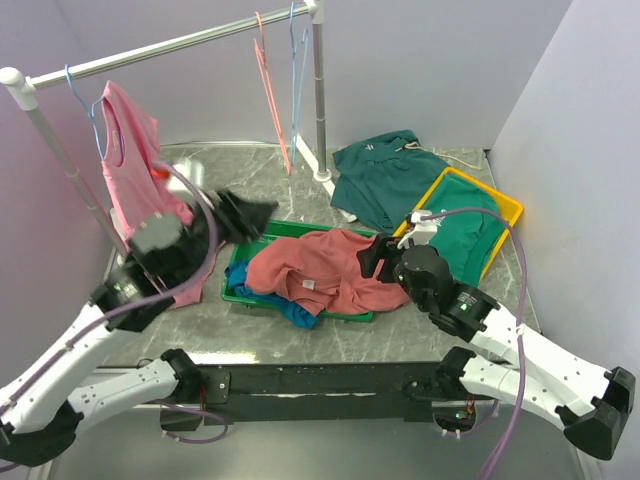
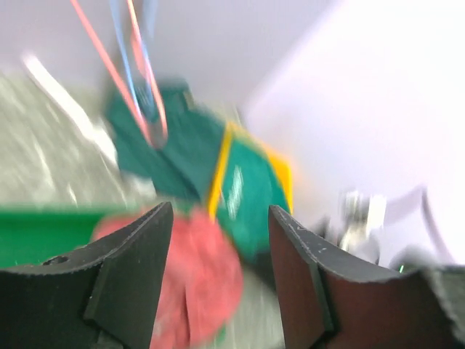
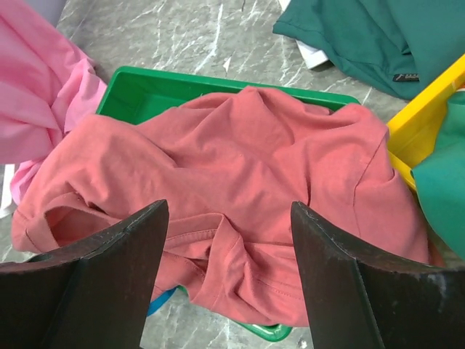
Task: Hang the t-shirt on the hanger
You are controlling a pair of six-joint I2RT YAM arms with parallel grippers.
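Note:
A salmon shirt (image 1: 330, 270) lies crumpled in the green bin (image 3: 145, 91), over some blue cloth (image 1: 295, 310). My left gripper (image 1: 255, 220), blurred in the top view, is raised above the bin's left side, open with nothing between its fingers. My right gripper is open just above the shirt, at the bin's right. Empty pink hangers (image 1: 270, 95) and blue hangers (image 1: 298, 80) hang on the rail (image 1: 180, 40). A pink garment (image 1: 130, 160) hangs from a blue hanger at the left.
A yellow bin (image 1: 505, 210) with green cloth (image 1: 460, 250) stands right of the green bin. A dark green garment (image 1: 375, 170) lies behind. Rack posts stand left and back centre. Bare table (image 1: 250, 340) shows in front.

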